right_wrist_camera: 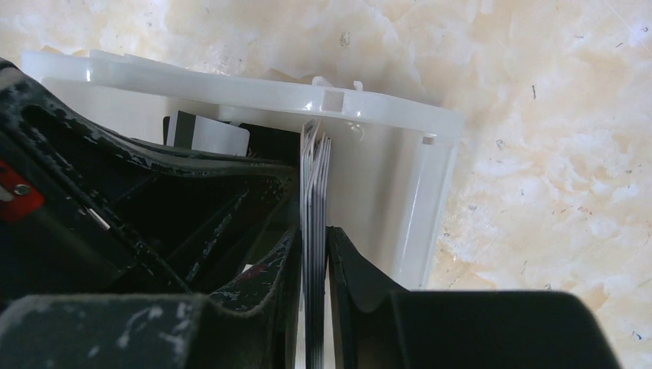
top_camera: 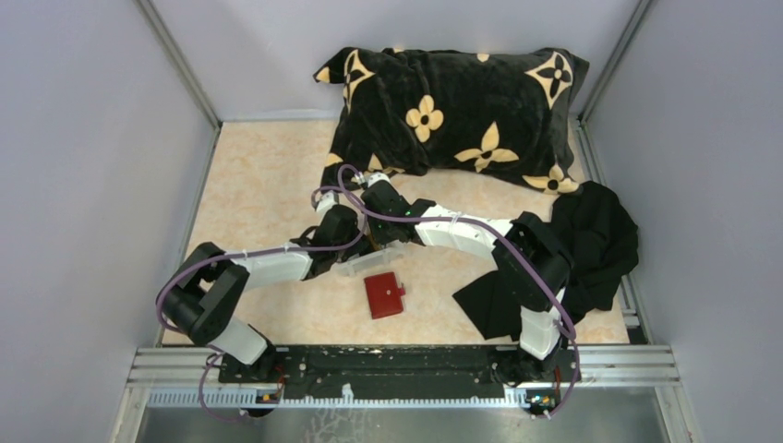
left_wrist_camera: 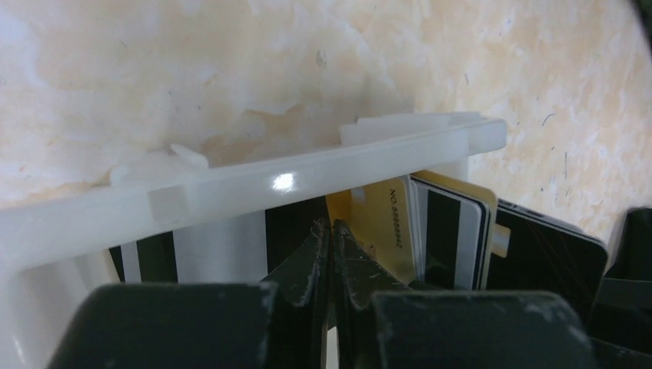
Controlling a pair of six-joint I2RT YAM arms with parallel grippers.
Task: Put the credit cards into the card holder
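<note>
The red card holder (top_camera: 383, 295) lies shut on the table in front of the translucent box (top_camera: 372, 260). Inside that box my right gripper is shut on a stack of credit cards (right_wrist_camera: 314, 184), standing on edge between its fingers. In the left wrist view, gold cards (left_wrist_camera: 390, 219) and a striped card (left_wrist_camera: 454, 242) lean in the box. My left gripper reaches in beside these cards. Its fingertips stand very close together, and whether anything is between them is hidden. More cards (right_wrist_camera: 221, 137) lie against the box's far wall.
A black patterned pillow (top_camera: 462, 115) fills the back of the table. Black cloth (top_camera: 596, 240) is heaped at the right. The two arms crowd closely over the box; bare table (top_camera: 268, 175) lies at the back left.
</note>
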